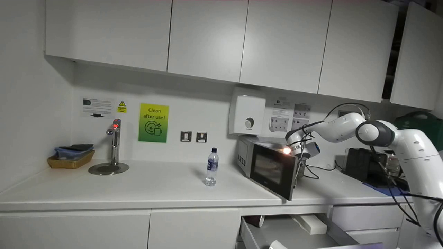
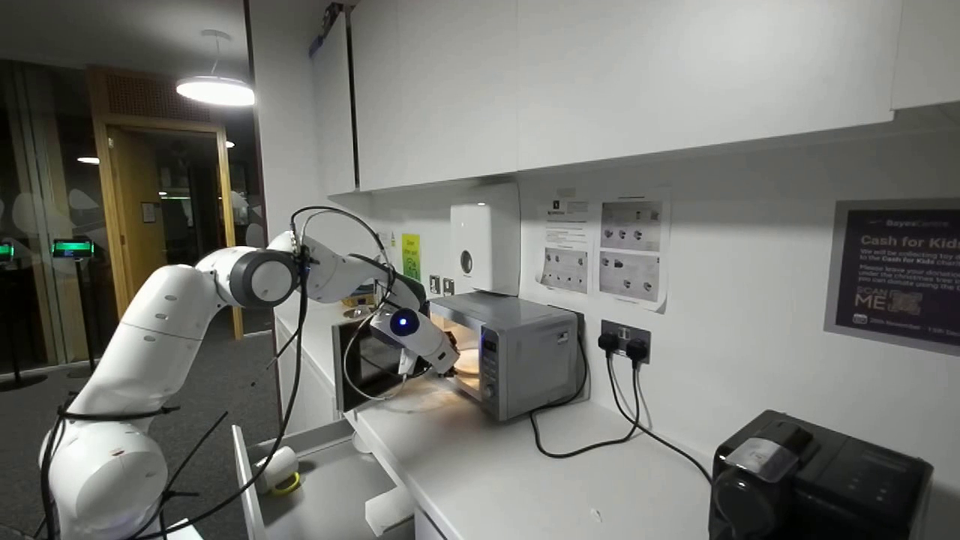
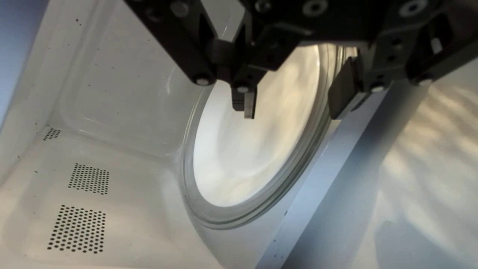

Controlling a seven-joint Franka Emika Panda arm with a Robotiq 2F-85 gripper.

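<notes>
In the wrist view a round white plate (image 3: 251, 152) lies on the glass turntable (image 3: 215, 219) inside the lit microwave (image 2: 531, 360). My gripper reaches in through the microwave's opening, its fingers apart and the plate's near rim lying between them as seen from the wrist. One finger (image 3: 250, 105) hangs over the plate's face; the other finger (image 3: 344, 96) is outside the rim, by the front edge of the cavity. Neither visibly grips the plate, and I cannot tell how close they are to it. The microwave door (image 1: 272, 168) stands open.
Below the counter an open drawer (image 2: 337, 477) holds a white mug (image 2: 277, 468) and a white box (image 1: 311, 224). A water bottle (image 1: 212, 166) stands left of the microwave. Power cables (image 2: 585, 456) lie on its other side, with a black coffee machine (image 2: 810, 477) farther along.
</notes>
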